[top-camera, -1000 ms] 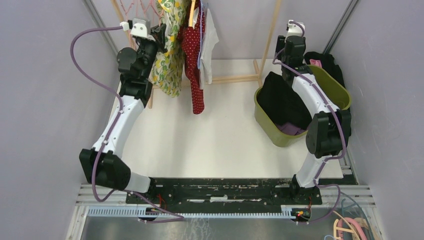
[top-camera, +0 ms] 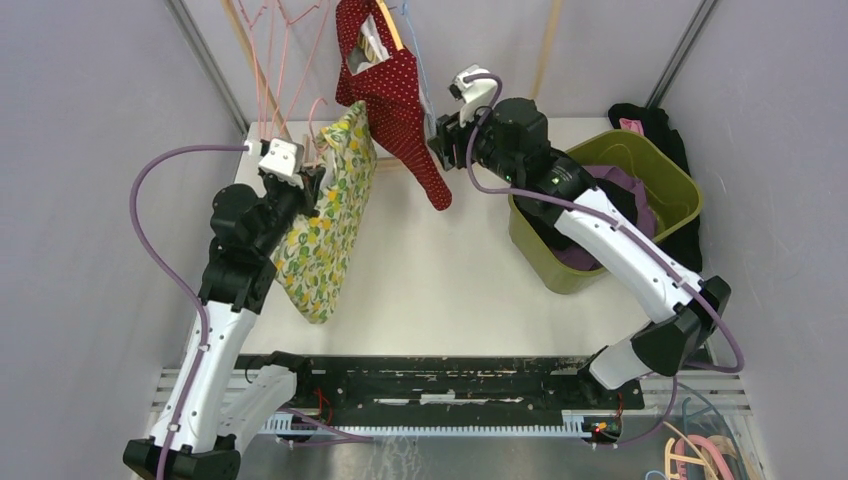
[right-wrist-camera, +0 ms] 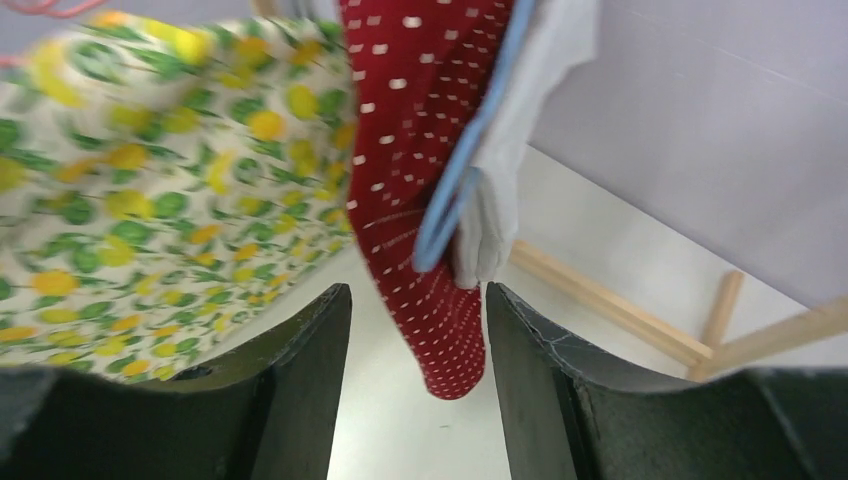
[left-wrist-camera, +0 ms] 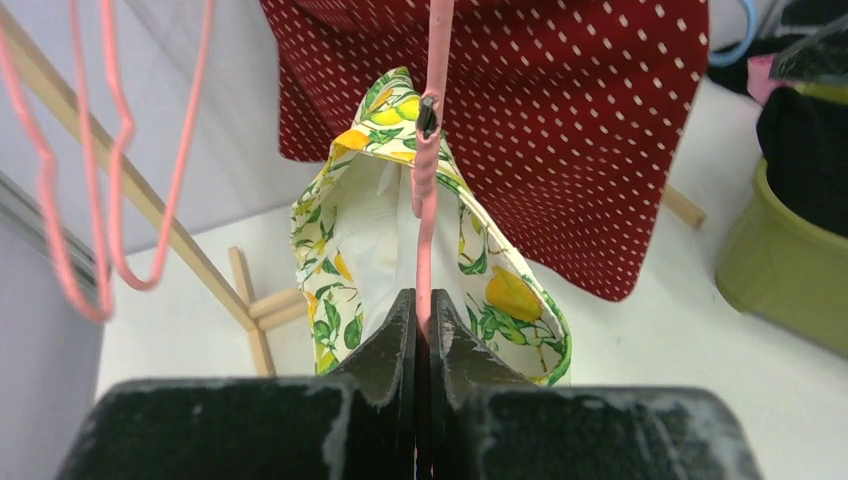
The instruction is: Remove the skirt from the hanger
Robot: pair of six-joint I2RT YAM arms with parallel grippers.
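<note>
A skirt with a lemon print (top-camera: pixel 335 220) hangs at the left of the top view, slanting down over the table. In the left wrist view its open waist (left-wrist-camera: pixel 510 290) surrounds a pink hanger (left-wrist-camera: pixel 426 190). My left gripper is shut on that hanger, which rises straight up from between the fingertips. My right gripper is partly open and stands to the right of the skirt, apart from it. The red dotted garment (right-wrist-camera: pixel 430 300) shows beyond the gap between my right gripper's fingers, with nothing gripped. In the top view the right gripper (top-camera: pixel 440 148) is close beside that garment.
A green basket (top-camera: pixel 560 275) with dark and purple clothes stands at the right. Empty pink hangers (left-wrist-camera: pixel 110 170) hang on the wooden rack (left-wrist-camera: pixel 190 250). A blue hanger (right-wrist-camera: pixel 465 160) and white cloth hang near my right gripper. The table's middle is bare.
The left gripper has come nearer the front with the hanger, and the skirt has swung forward with it. My right arm has moved left from the basket towards the hanging clothes.
</note>
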